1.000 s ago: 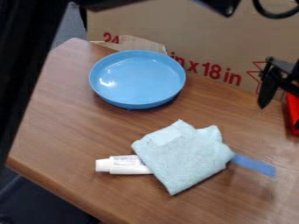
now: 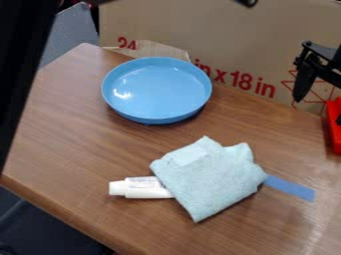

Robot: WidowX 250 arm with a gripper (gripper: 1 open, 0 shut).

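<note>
A folded pale blue cloth [image 2: 206, 181] lies on the wooden table [image 2: 80, 149], over part of a white tube [image 2: 139, 187] that sticks out to the left. A blue plate [image 2: 156, 90] rests toward the back left. My gripper [image 2: 309, 85] hangs at the right edge, above and beside a red object [image 2: 334, 127] that is cut off by the frame. It is open, apart from the cloth and the plate.
A cardboard box [image 2: 240, 45] stands along the back. A blue tape strip [image 2: 290, 188] lies right of the cloth. The left edge of the table is clear; a dark frame crosses the upper left.
My gripper has risen slightly, and the dark cable near the top right has moved out of view. The objects on the table have not moved.
</note>
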